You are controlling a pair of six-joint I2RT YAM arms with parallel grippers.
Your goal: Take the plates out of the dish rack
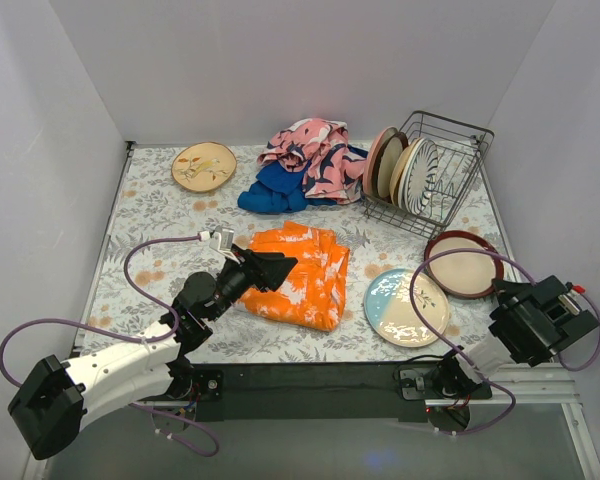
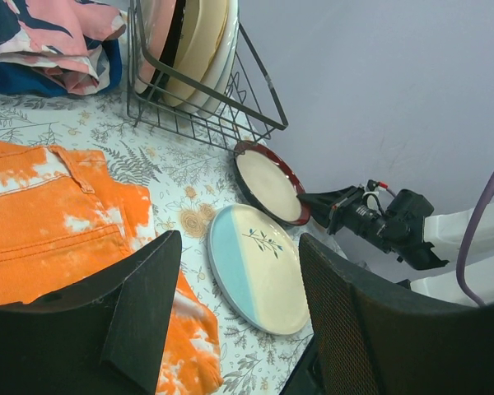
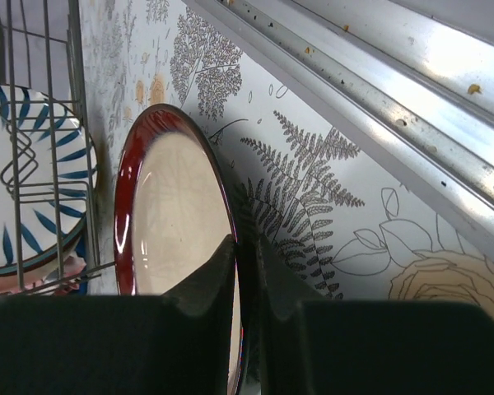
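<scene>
The brown-rimmed plate (image 1: 464,267) lies by the table's right edge. My right gripper is part open around its near rim, one finger either side of it in the right wrist view. The blue-and-cream plate (image 1: 408,307) rests flat to the left of it. In the dish rack (image 1: 463,179) stand several plates on edge, with a striped plate (image 1: 420,175) on the right side of the group. My left gripper (image 1: 278,271) hangs over the orange cloth, open and empty; in the left wrist view its fingers (image 2: 140,304) stand well apart.
A yellow plate (image 1: 204,167) lies at the back left. Pink and blue cloths (image 1: 305,170) are heaped left of the rack, and an orange cloth (image 1: 300,275) covers the table's middle. The right wall (image 1: 570,150) is close to the right arm. Free table lies at the left.
</scene>
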